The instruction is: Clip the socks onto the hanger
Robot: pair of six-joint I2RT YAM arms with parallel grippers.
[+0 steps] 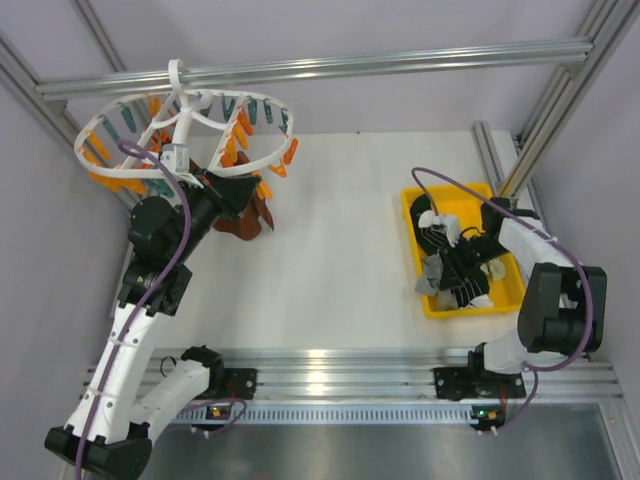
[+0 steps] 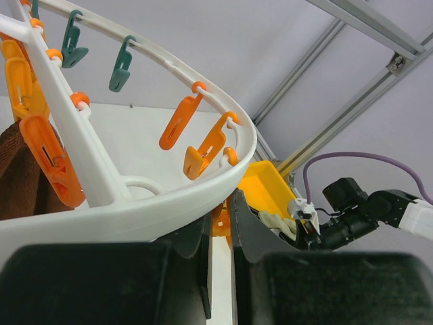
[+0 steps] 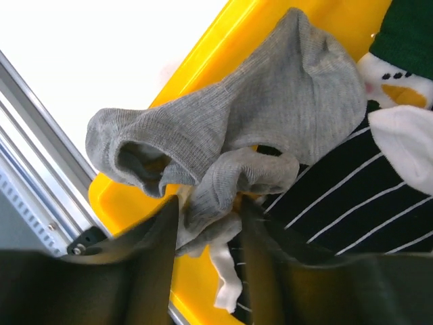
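The white round hanger [image 1: 155, 175] hangs at the left with orange and teal clips; a brown sock [image 1: 240, 224] hangs from it. At its right rim my left gripper is shut on an orange clip [image 2: 218, 222], which is mostly hidden behind the fingers. A crumpled grey sock [image 3: 270, 101] lies over the edge of the yellow bin [image 1: 428, 312]. My right gripper is down in the bin, partly open, its blurred fingers [image 3: 162, 237] on either side of a fold of a second grey sock.
Striped black socks [image 3: 345, 196] with a snowman face and a light sock [image 1: 497, 268] also lie in the bin. A metal rail [image 1: 330, 68] crosses above. White table between hanger and bin is bare.
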